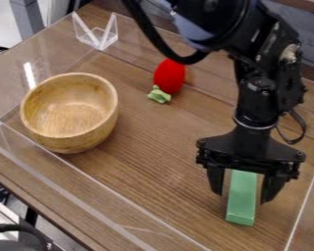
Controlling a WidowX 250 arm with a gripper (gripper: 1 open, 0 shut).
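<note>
The black arm reaches down from the top right, and its gripper point(245, 176) is low over a green rectangular block point(241, 204) on the wooden table point(133, 186). The fingers straddle the upper part of the block on either side; whether they touch it, I cannot tell.
A wooden bowl point(68, 132) sits at the left. A red object point(169, 75) and a small green piece point(160, 95) lie at the back middle. A clear V-shaped plastic piece point(97, 34) is at the upper left. The middle and lower left of the table are clear.
</note>
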